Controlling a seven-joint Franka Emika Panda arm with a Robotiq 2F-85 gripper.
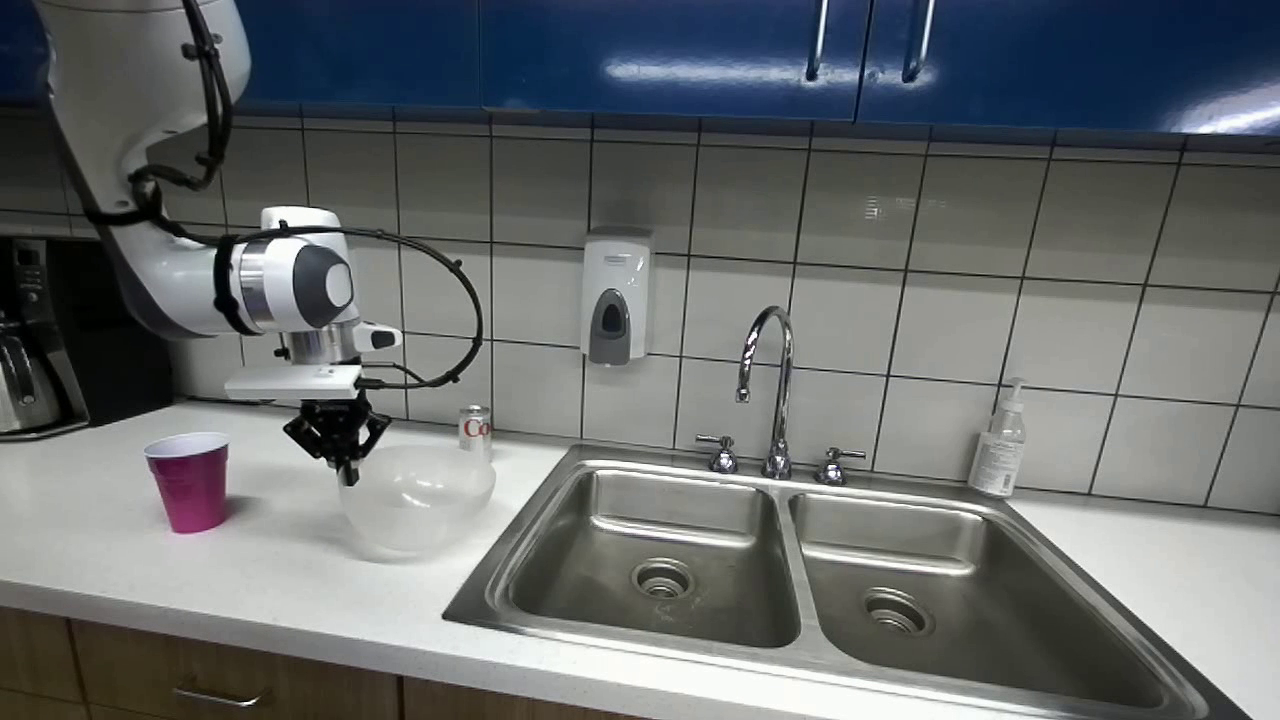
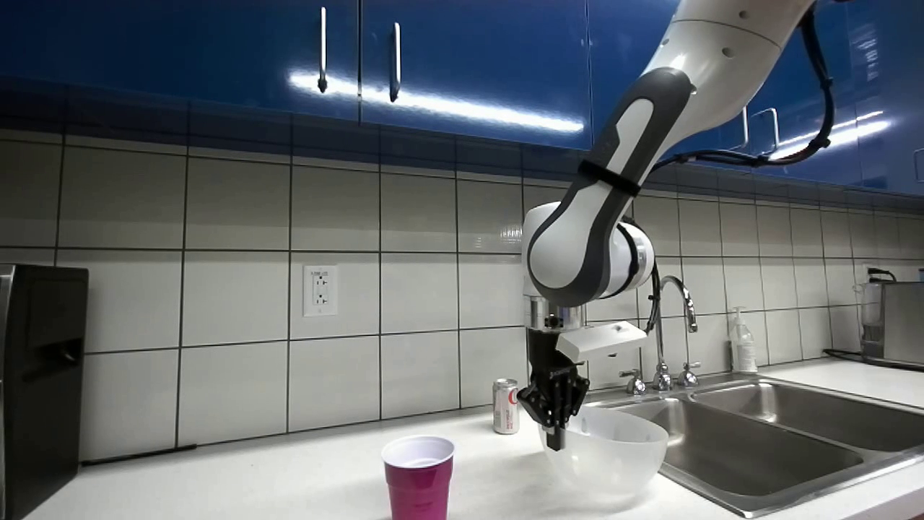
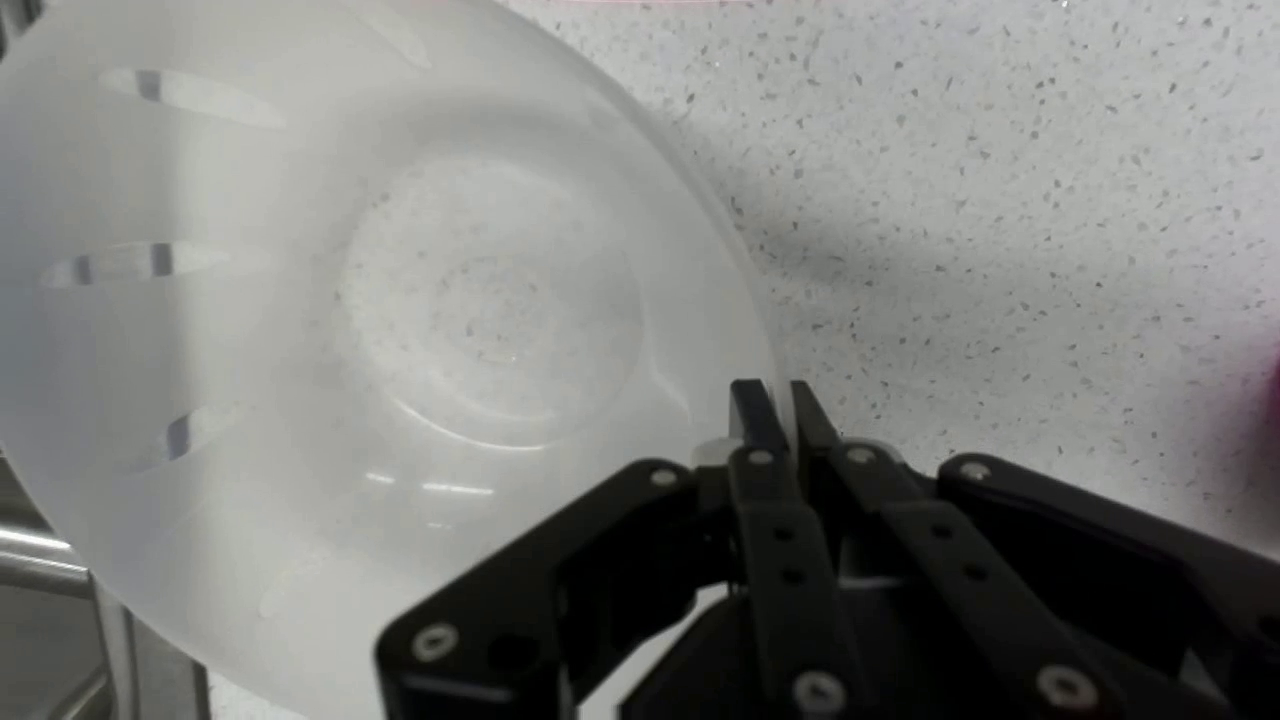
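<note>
A translucent white bowl is on or just above the counter, left of the sink; I cannot tell whether its base touches. My gripper is shut on its rim, with one finger inside the wall and the other outside, as the wrist view shows. The bowl looks empty. In the second exterior view the gripper points straight down at the near-left side of the bowl.
A magenta cup stands to the left of the bowl. Close behind the bowl is a soda can. The double sink lies to the right, with its faucet at the back.
</note>
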